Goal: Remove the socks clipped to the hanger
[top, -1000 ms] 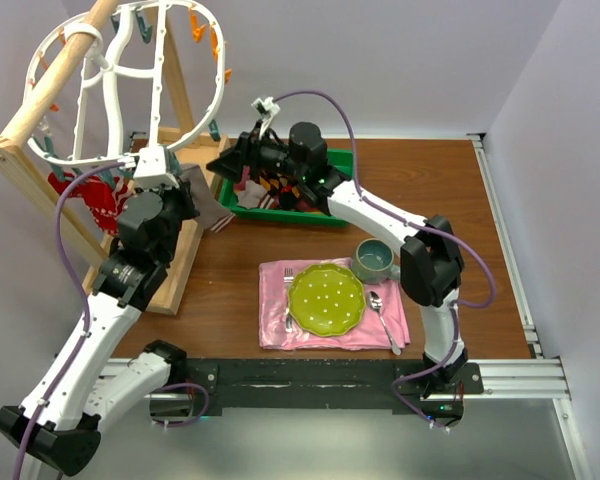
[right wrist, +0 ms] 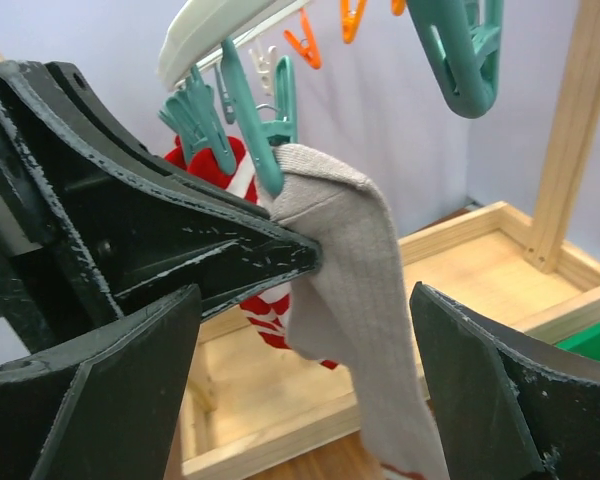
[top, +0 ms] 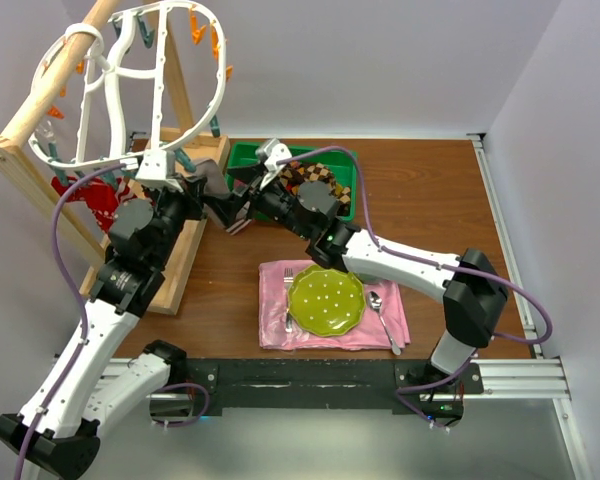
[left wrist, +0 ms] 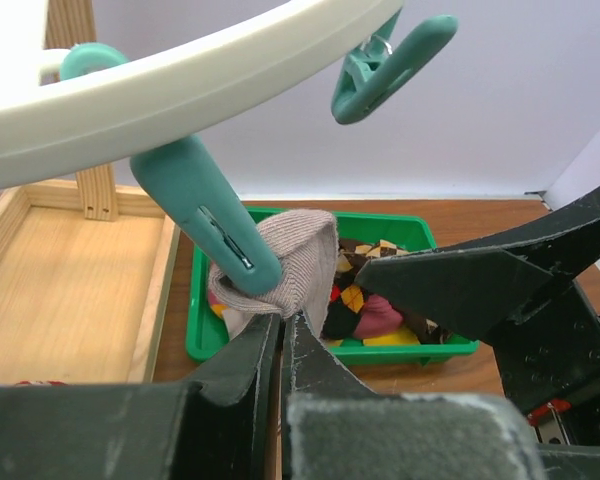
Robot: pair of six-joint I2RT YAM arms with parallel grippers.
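A grey sock (right wrist: 352,260) with striped cuff hangs below teal clips on the white hanger (top: 215,60). In the left wrist view my left gripper is shut on that sock just beneath a teal clip (left wrist: 205,215). My right gripper (top: 235,190) has its fingers open around the lower part of the sock; in the right wrist view the sock hangs between its two fingers. A red-and-white sock (top: 100,200) hangs further back on the hanger.
A green bin (top: 345,185) with colourful socks stands behind the right arm. The wooden stand (top: 180,250) is at left. A pink mat (top: 275,335) with plate, cup and cutlery lies in front; the table's right side is clear.
My right gripper has come down and left from above the green bin to the hanging grey sock, its arm stretching across the table. The left arm has barely moved.
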